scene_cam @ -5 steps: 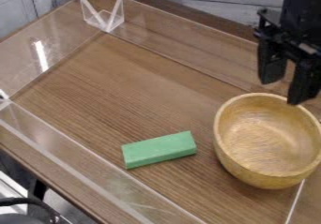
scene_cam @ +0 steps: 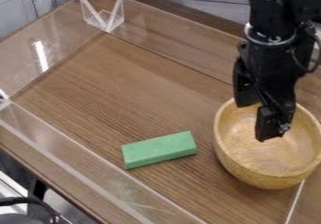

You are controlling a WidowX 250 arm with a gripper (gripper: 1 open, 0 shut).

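The black gripper point(scene_cam: 267, 113) hangs over a large yellow bowl point(scene_cam: 264, 163) at the right, its fingers pointing down just inside the bowl's rear half and standing open. Whether anything lies between them is hard to tell, though none shows clearly. A green rectangular block point(scene_cam: 160, 149) lies on the wooden table, left of the bowl and apart from it.
A clear plastic container point(scene_cam: 104, 12) stands at the back left. The middle and left of the wooden table point(scene_cam: 113, 78) are bare but for the green block. A white wall runs along the back, and dark cables show at the bottom left corner.
The arm has moved forward and down from the back right, so the gripper now sits lower over the bowl. The bowl and green block stay put.
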